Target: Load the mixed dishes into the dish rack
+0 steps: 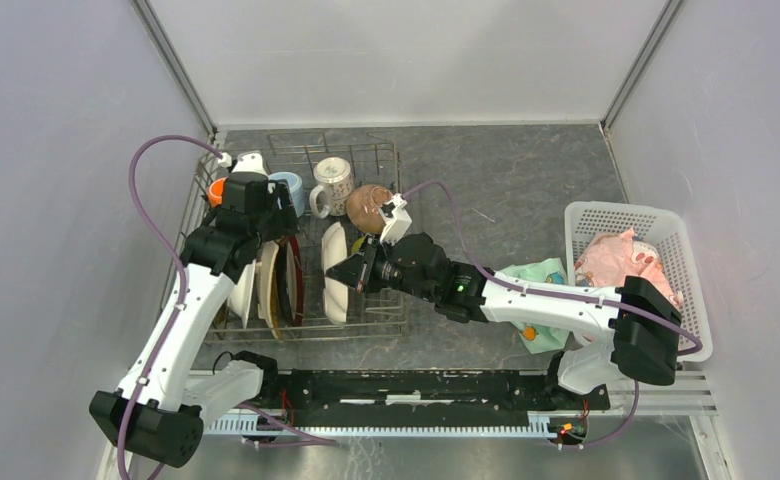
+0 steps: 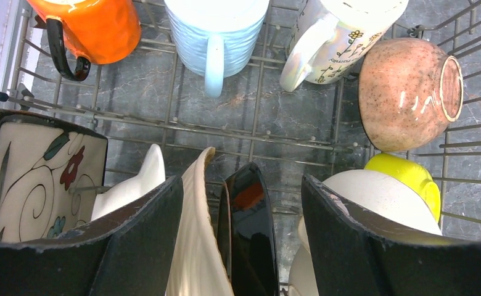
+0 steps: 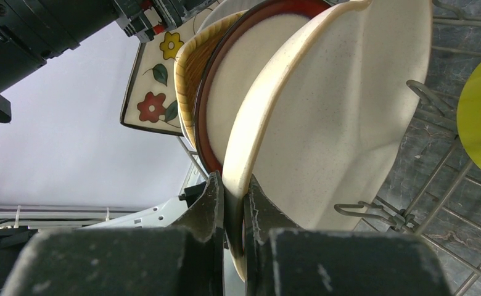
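Observation:
My right gripper is shut on the rim of a white dish [image 3: 330,117], which stands tilted on edge in the wire rack, left of a yellow cup [image 3: 478,117]. Behind it are a brown-rimmed plate [image 3: 256,49], a yellow-patterned dish and a square flowered plate [image 3: 155,92]. My left gripper stands apart over plates on edge, a fluted dish [image 2: 195,222] and a dark plate [image 2: 250,228] between and below its fingers.
An orange mug [image 2: 102,31], blue mug [image 2: 216,37], patterned mug [image 2: 343,37] and brown bowl [image 2: 398,92] fill the rack's back. A white basket [image 1: 686,270] with cloth stands at the right, beside a green cloth [image 1: 536,340].

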